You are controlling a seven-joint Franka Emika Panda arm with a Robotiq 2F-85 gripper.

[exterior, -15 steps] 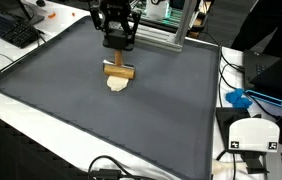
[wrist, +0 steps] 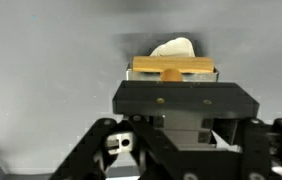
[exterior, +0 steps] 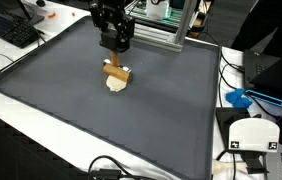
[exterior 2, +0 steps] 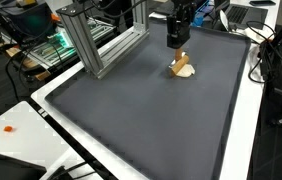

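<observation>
A wooden piece with an orange-brown crossbar (exterior: pixel 117 71) and a short upright stem (exterior: pixel 115 59) is under my gripper (exterior: pixel 115 52) in exterior view 1. The gripper is shut on the stem, its fingers pointing down. In exterior view 2 the same crossbar (exterior 2: pixel 179 69) hangs tilted below the dark gripper (exterior 2: pixel 179 48). Against a pale round piece (exterior: pixel 116 84) on the table, the bar overlaps its far edge; whether they touch cannot be told. From the wrist, the bar (wrist: pixel 171 64) lies crosswise with the pale piece (wrist: pixel 174 47) beyond it; the dark gripper body hides most of the stem.
The grey tabletop (exterior: pixel 91 115) is clear in front and at both sides. Behind the gripper stands a silver-grey frame-like fixture (exterior: pixel 171 37). Beyond the table's right edge sit a white device (exterior: pixel 253 133) and a blue object (exterior: pixel 238 98). A keyboard (exterior: pixel 10 28) lies far left.
The crossbar has turned, its right end coming toward the viewer in exterior view 1. My gripper has shifted slightly left with it. The pale piece seems almost unmoved.
</observation>
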